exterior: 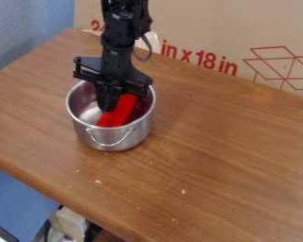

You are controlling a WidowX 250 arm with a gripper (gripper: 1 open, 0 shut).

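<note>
A silver metal pot (110, 137) with a wire handle stands on the wooden table, left of the middle. Inside it lies a long red object (120, 113), tilted along the pot. My black gripper (106, 100) reaches down into the pot from above, over the red object. Its fingertips are partly hidden by the pot and the red object, so whether they hold anything is unclear.
The wooden table (223, 170) is bare to the right and at the left. A cardboard sheet (242, 52) with red print stands at the back. Blue surfaces lie beyond the table's left edge, with small items at the lower left.
</note>
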